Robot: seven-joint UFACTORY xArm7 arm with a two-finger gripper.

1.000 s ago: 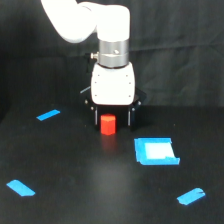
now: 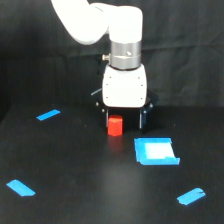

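Note:
A small red cube is at the middle of the dark table, just below the left half of the white hand. My gripper points down at the cube. Dark parts show below the hand on both sides, the right one clear of the cube. Against the black background the fingers are hard to make out, so whether they grip the cube does not show. A pale patch with a blue border lies to the right and nearer the camera, apart from the cube.
Blue tape strips lie at the left back, the left front and the right front. A black curtain hangs behind. The table's front middle is bare.
Both the arm and the red cube have shifted a short way to the right, closer to the blue-bordered patch. The patch and the tape strips have stayed put.

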